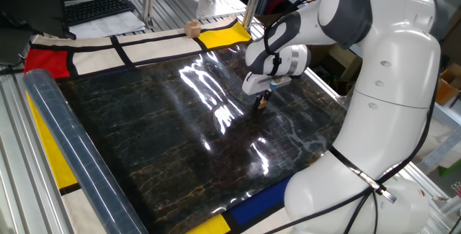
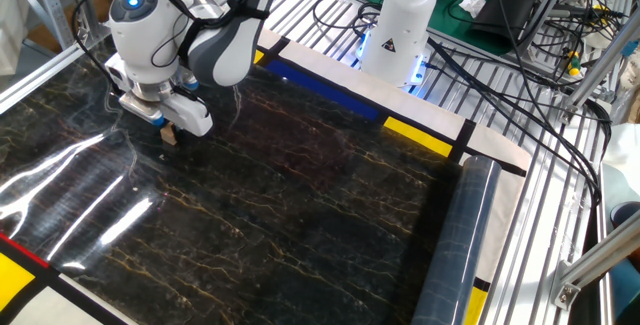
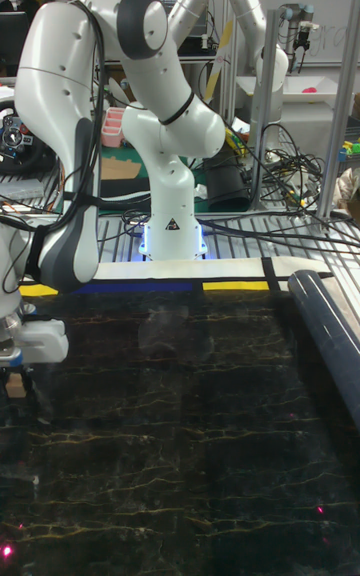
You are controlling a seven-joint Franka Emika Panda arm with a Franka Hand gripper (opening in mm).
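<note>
Low over the right-hand part of the dark marbled mat [image 1: 166, 133], my gripper [image 1: 261, 104] points downward. A small wooden block [image 1: 263, 105] shows at its black fingers; the same block [image 2: 169, 135] appears below the hand in exterior view 2. At the left edge of exterior view 3 the block [image 3: 15, 385] is partly cut off. The fingers are small and dark, so whether they press on the block or stand around it cannot be made out. Any gap between block and mat is also unclear.
Another wooden block [image 1: 192, 29] stands on the patterned cloth at the mat's far edge. A rolled clear sheet [image 1: 79, 147] lies along one side. A second white arm [image 2: 398, 35] stands on the metal frame. Most of the mat is bare, with bright glare.
</note>
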